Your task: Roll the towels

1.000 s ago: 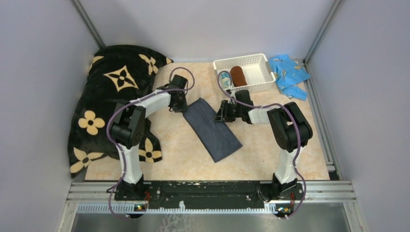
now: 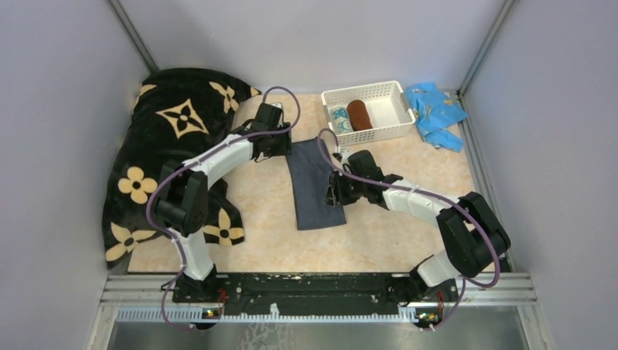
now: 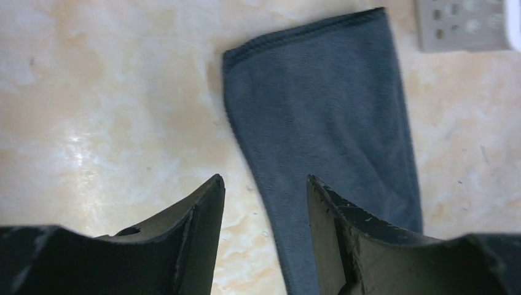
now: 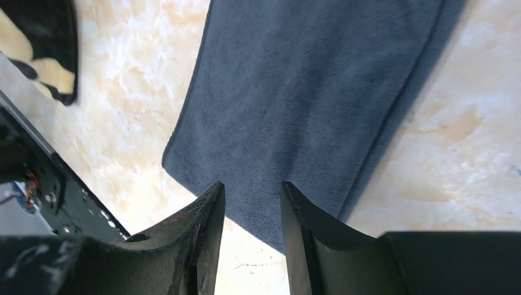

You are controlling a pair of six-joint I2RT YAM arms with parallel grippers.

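A dark grey towel (image 2: 313,211) lies flat and lengthwise in the middle of the table, with a fold or ridge along its right side in the right wrist view (image 4: 289,123). My left gripper (image 2: 280,146) is over its back left corner; in the left wrist view its fingers (image 3: 190,233) stand apart above table and towel (image 3: 313,92), holding nothing. My right gripper (image 2: 334,193) hovers over the towel's front half; in the right wrist view its fingers (image 4: 196,246) are apart, with nothing between them.
A white basket (image 2: 386,124) holding a brown roll (image 2: 358,114) and a patterned roll (image 2: 340,120) stands at the back right. A blue cloth (image 2: 433,117) lies right of it, a black flowered cloth (image 2: 157,146) along the left. The table front right is clear.
The towel has swung from slanted to straight front to back. My left gripper has moved slightly back; my right gripper has moved toward the front, over the towel.
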